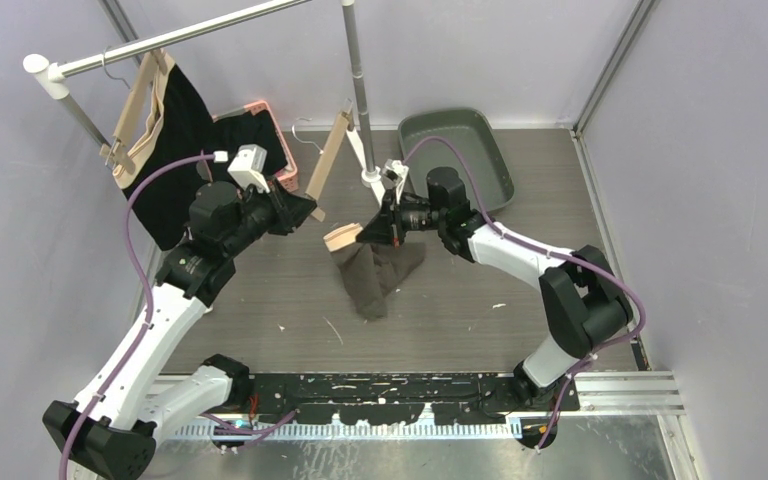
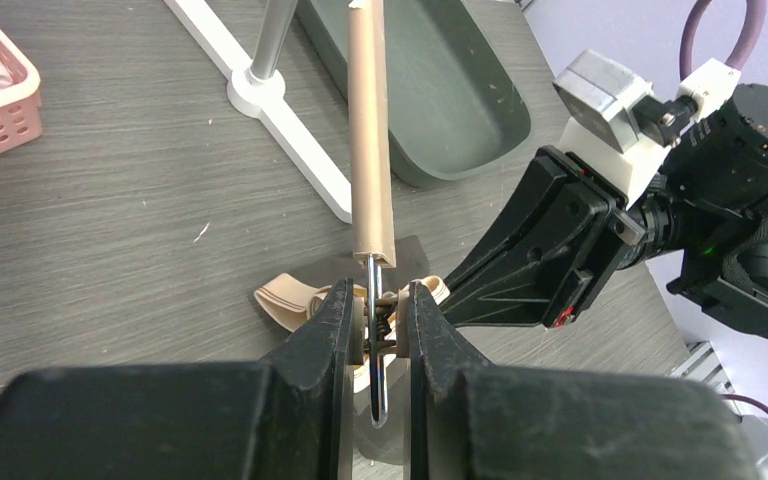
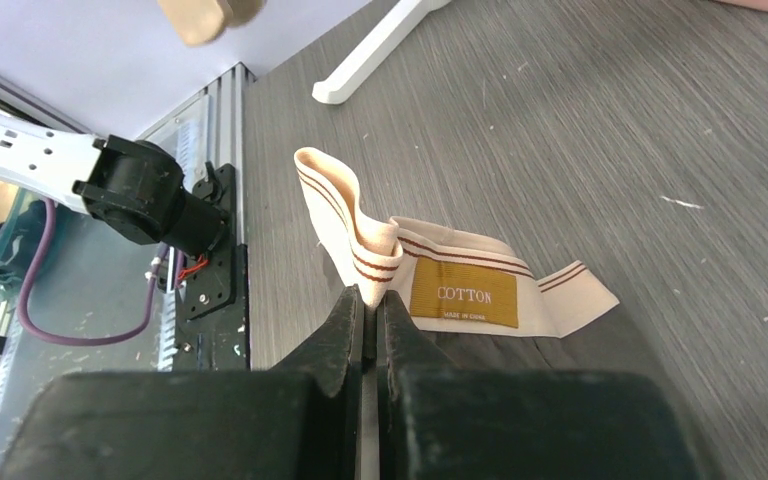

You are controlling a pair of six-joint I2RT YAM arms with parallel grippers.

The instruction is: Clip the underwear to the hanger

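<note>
A wooden hanger (image 1: 329, 160) with a metal clip is held upright by my left gripper (image 1: 295, 212); in the left wrist view its clip end sits between the fingertips. My right gripper (image 1: 368, 235) is shut on the grey-brown underwear (image 1: 370, 280) by its beige waistband, which shows a folded end and a "COTTON" label (image 3: 460, 295) in the right wrist view. The underwear's body droops below toward the table. The waistband lies beyond and below the hanger's clip end in the left wrist view.
A rail (image 1: 185, 30) carries hanging black garments at left. A pink basket (image 1: 285, 170), a green tray (image 1: 460, 135) and the stand's white foot (image 1: 370, 175) stand at the back. Table space is clear at the front.
</note>
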